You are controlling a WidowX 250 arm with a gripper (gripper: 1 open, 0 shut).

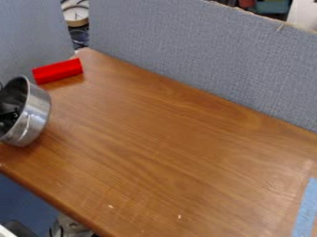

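A steel pot [30,118] is at the left edge of the view, tilted and partly cut off by the frame. A dark shape at its opening, likely my gripper [7,117], is mostly hidden, so its fingers cannot be made out. A red cylinder [57,70] lies on its side at the back left of the wooden table [173,153], apart from the pot.
Grey padded panels [198,56] border the table at the back and left. A strip of blue tape [305,208] is at the right edge. The middle and right of the table are clear.
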